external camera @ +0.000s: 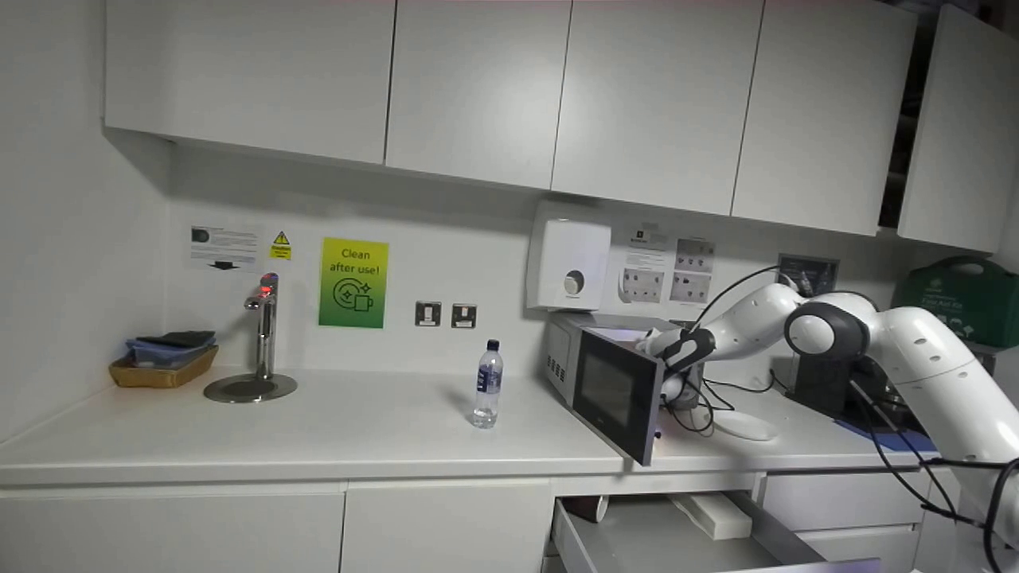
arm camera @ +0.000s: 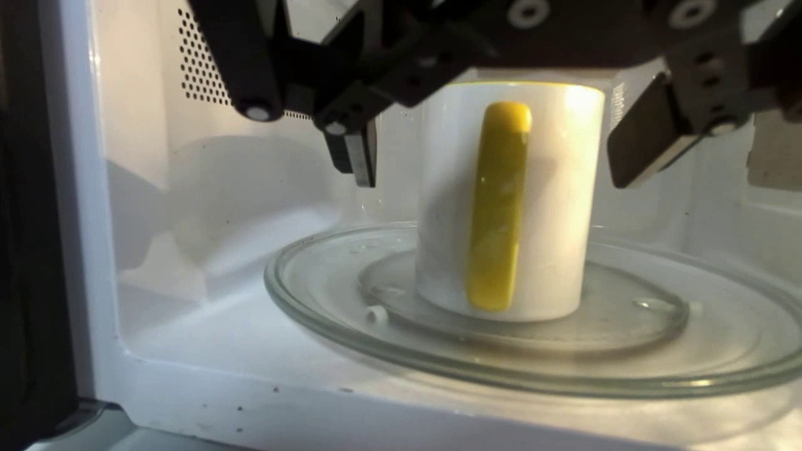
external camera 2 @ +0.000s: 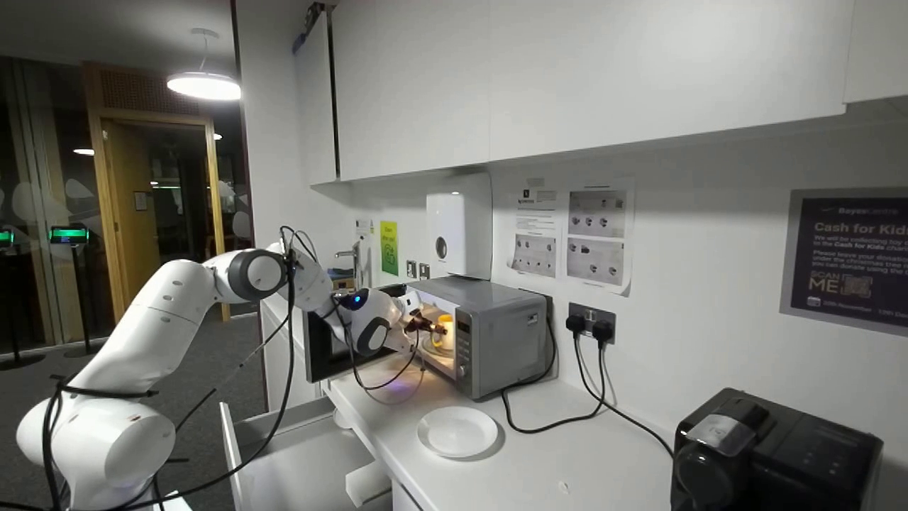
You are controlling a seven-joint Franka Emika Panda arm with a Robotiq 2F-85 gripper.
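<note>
A white mug point(arm camera: 552, 218) with a yellow handle stands upright on the glass turntable point(arm camera: 331, 331) inside the lit microwave point(external camera 2: 511, 336). Its handle faces the wrist camera. My gripper is open, one finger on each side of the mug's upper part as the wrist camera sees it. Gaps show between the mug and both fingers, wider on the left. In exterior view 2 the gripper point(external camera 2: 434, 327) reaches through the microwave's opening near the mug point(external camera 2: 443, 333). From exterior view 1, the open microwave door point(external camera: 616, 391) hides the gripper and mug.
A white plate point(external camera 2: 457, 431) lies on the counter in front of the microwave. Below, a drawer point(external camera: 650, 549) is pulled out. A water bottle point(external camera: 487, 387) stands left of the open door, and the left counter is mostly clear. Cables hang along the arm.
</note>
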